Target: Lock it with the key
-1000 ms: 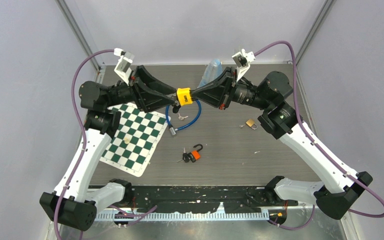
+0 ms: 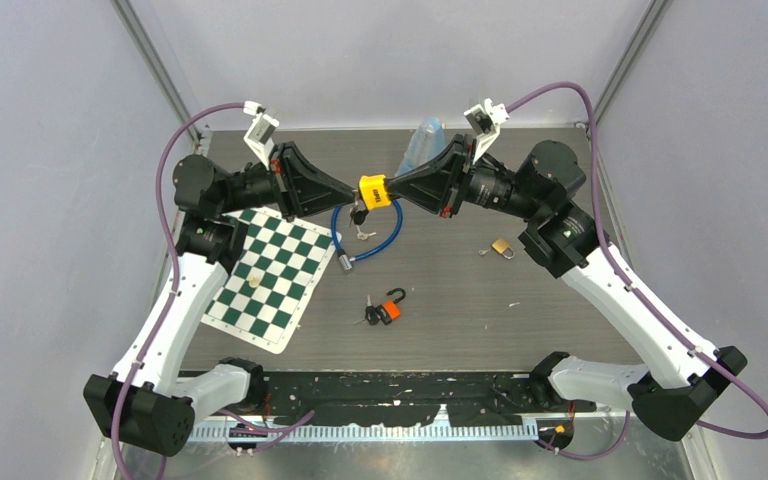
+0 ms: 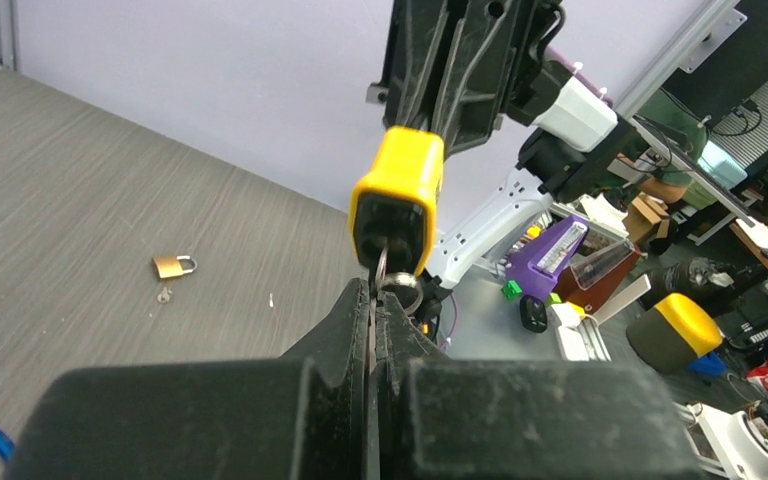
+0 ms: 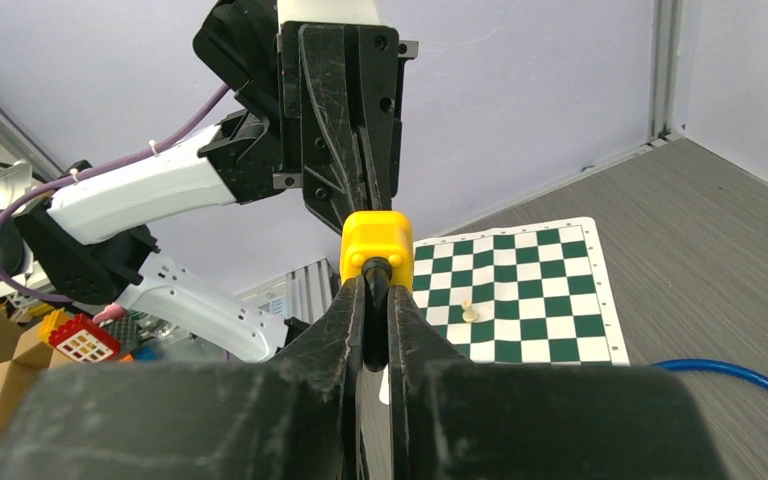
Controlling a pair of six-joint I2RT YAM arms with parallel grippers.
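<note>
A yellow padlock (image 2: 375,191) hangs in the air between both arms, its black keyhole end facing my left gripper. A thin metal key (image 3: 382,262) is at that end, seen edge-on, with a ring (image 3: 403,290) beside it. The left gripper is shut, its tips right at the key; whether the key lies between them is hard to tell. Below the tips dangles a black-headed key (image 2: 359,216). My right gripper is shut on the padlock by its black shackle (image 4: 375,310).
On the table lie a blue cable lock (image 2: 392,238) with keys (image 2: 365,235), an orange-black padlock (image 2: 388,311) with keys, and a small brass padlock (image 2: 502,247). A green-white chessboard (image 2: 275,270) is at left, a clear bottle (image 2: 422,145) behind. Bare table shows at right.
My left gripper's fingers have closed from a wider spread. The padlock has shifted slightly right, and the dangling key below the tips shows more clearly.
</note>
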